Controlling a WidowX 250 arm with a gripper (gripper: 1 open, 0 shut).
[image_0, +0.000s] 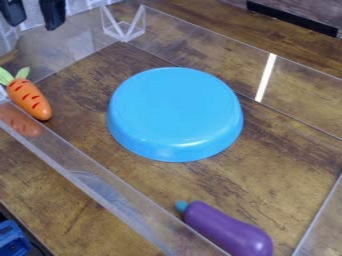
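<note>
A toy carrot (30, 99) with green leaves lies at the left side of the tray, against the clear wall. A blue upturned bowl or plate (174, 110) sits in the middle. A purple toy eggplant (227, 229) lies at the lower right. My gripper (34, 14) is mostly out of frame at the top left, above and behind the carrot; its dark finger ends show apart, with nothing seen between them.
Clear plastic walls (107, 192) bound the wooden floor (274, 150). Bare floor lies right of the blue disc and between it and the carrot. A blue object (11, 241) shows outside at the lower left.
</note>
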